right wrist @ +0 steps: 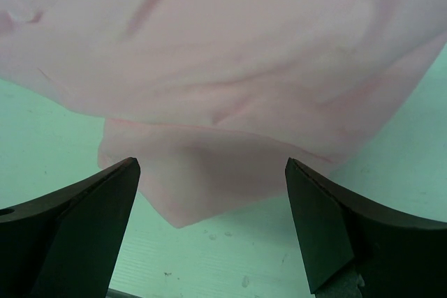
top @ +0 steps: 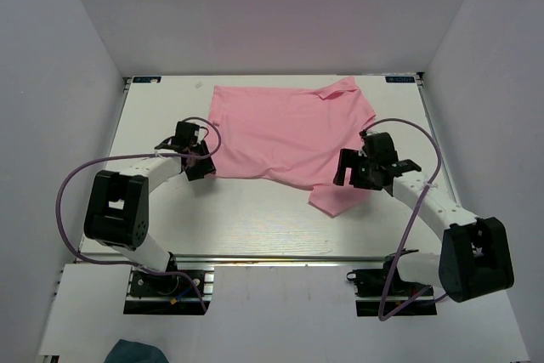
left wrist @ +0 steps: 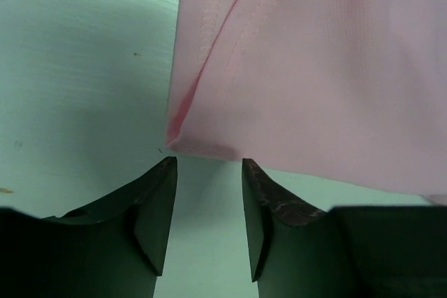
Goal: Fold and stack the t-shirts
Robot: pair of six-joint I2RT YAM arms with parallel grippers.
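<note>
A pink t-shirt (top: 280, 129) lies spread over the back middle of the white table, with a sleeve (top: 338, 199) jutting toward the front right. At its front left corner is my left gripper (top: 204, 167). In the left wrist view the left gripper is part open, its fingertips just short of the hem corner (left wrist: 202, 146), nothing between them. My right gripper (top: 342, 167) hovers over the shirt's right side near that sleeve. The right wrist view shows the right gripper wide open, with the sleeve (right wrist: 202, 172) lying beneath and between its fingers, not gripped.
Bare table (top: 238, 223) extends in front of the shirt and along both sides. A dark teal cloth (top: 136, 352) sits at the bottom left, off the table. Grey walls close in the left, right and back.
</note>
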